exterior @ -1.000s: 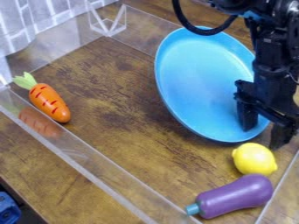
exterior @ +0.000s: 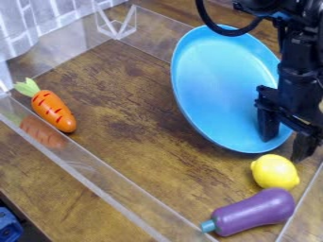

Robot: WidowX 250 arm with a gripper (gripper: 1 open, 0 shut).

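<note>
A black gripper (exterior: 285, 124) on the right sits at the right rim of a large blue bowl (exterior: 214, 85), open, with one finger over the bowl's inside. The bowl looks tilted. Below it lie a yellow lemon (exterior: 274, 172) and a purple eggplant (exterior: 252, 211). An orange toy carrot (exterior: 52, 108) with a green top is at the left.
Clear plastic walls border the wooden surface (exterior: 127, 142) at the back and along the lower left. The middle left of the surface is bare. A blue object (exterior: 7, 225) shows at the lower left corner.
The bowl and the gripper have shifted very slightly; otherwise the scene looks the same.
</note>
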